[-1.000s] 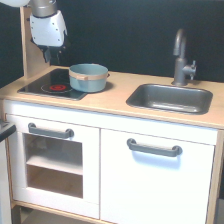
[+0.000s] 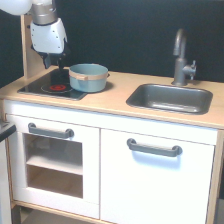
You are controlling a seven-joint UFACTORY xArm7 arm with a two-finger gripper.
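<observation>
A blue-grey pot (image 2: 88,82) with a brownish handle on its rim sits at the right side of the black stovetop (image 2: 44,88). My white arm reaches down from the upper left. The dark gripper (image 2: 57,63) hangs over the back of the stovetop, just left of the pot and near its rim height. Whether its fingers touch the pot is not clear. They are too small and dark to show how they stand.
A sink (image 2: 170,97) with a dark faucet (image 2: 181,58) lies to the right. Bare wooden counter (image 2: 118,88) separates it from the pot. Below are a windowed oven door (image 2: 50,132) and a white cabinet door (image 2: 150,185). A white panel (image 2: 4,165) stands at the left edge.
My arm and gripper have come down and slightly right, closer to the pot. The pot looks unmoved.
</observation>
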